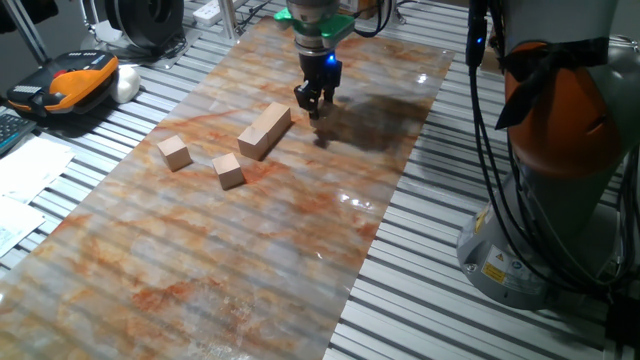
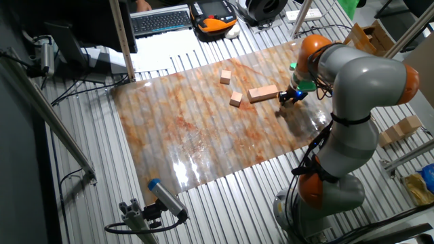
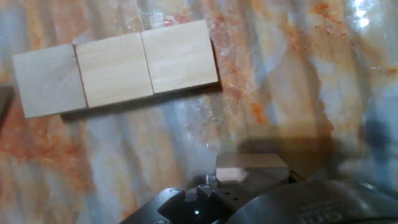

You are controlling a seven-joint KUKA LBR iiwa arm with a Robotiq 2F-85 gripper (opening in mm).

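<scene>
Three pale wooden cubes stand edge to edge as a row (image 3: 115, 70) in the wrist view, and show as one long bar (image 1: 265, 131) in exterior view 1. At the bottom of the wrist view, a wooden block (image 3: 252, 167) sits between the fingers of my gripper (image 1: 320, 106), which looks shut on it. A shadow beside that block suggests it is held off the surface. The exterior views barely show the held block, hidden by the dark fingers. My gripper hangs low, close to the row's far end. Two single cubes, one nearer (image 1: 228, 171) and one farther left (image 1: 174, 153), lie apart from the row.
A marbled sheet (image 1: 230, 260) covers the slatted metal table, with wide clear room toward the front. An orange and black device (image 1: 65, 85) and papers lie past its left edge. More wooden blocks (image 2: 400, 131) lie behind the arm.
</scene>
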